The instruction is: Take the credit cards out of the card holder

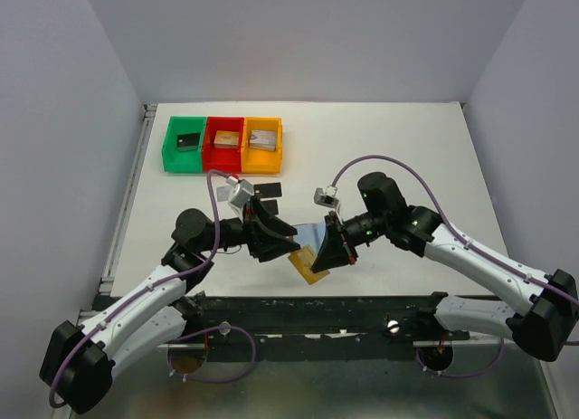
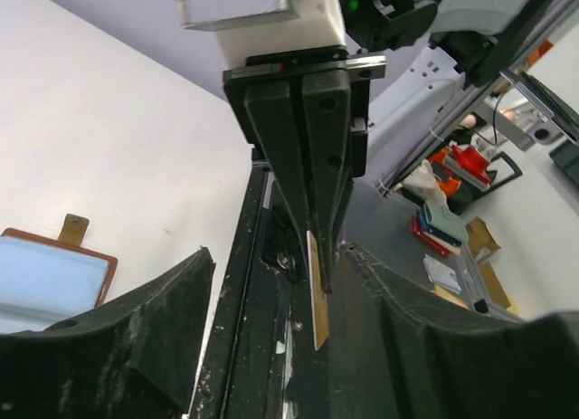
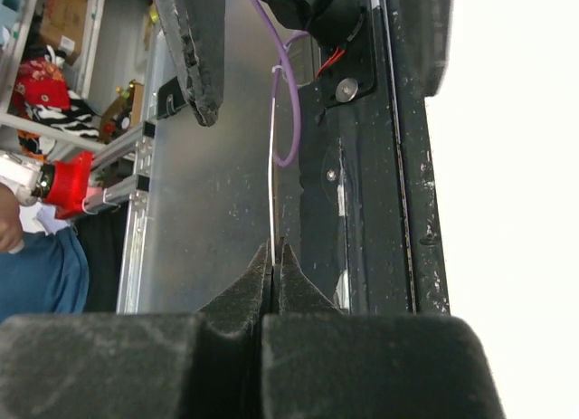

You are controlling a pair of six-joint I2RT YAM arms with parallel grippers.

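Observation:
My right gripper (image 1: 322,261) is shut on a thin gold card (image 1: 306,264), which sticks out edge-on from its fingertips (image 3: 279,265) in the right wrist view. In the left wrist view, the card (image 2: 318,297) hangs between the spread fingers of my left gripper, which is open and apart from it. The open card holder (image 2: 54,274), pale blue inside with brown edges, lies on the table. From above, both arms partly cover the holder (image 1: 310,233).
Dark cards (image 1: 268,189) lie on the table behind the left arm. Green (image 1: 169,157), red (image 1: 213,163) and orange (image 1: 262,166) bins stand at the back left, each with something inside. The right half of the table is clear.

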